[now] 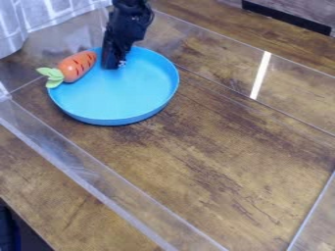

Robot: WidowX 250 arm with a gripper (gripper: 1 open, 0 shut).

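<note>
An orange toy carrot [76,67] with green leaves lies on the left rim of a round blue plate [124,98]. The black gripper [113,60] reaches down from the top of the view to the back edge of the plate, just right of the carrot's tip. It looks shut, and nothing shows between its fingers, though they are small and dark.
The wooden table [222,167] is clear to the right and in front of the plate. Clear strips run along the left side, and a white translucent object [20,25] stands in the top-left corner.
</note>
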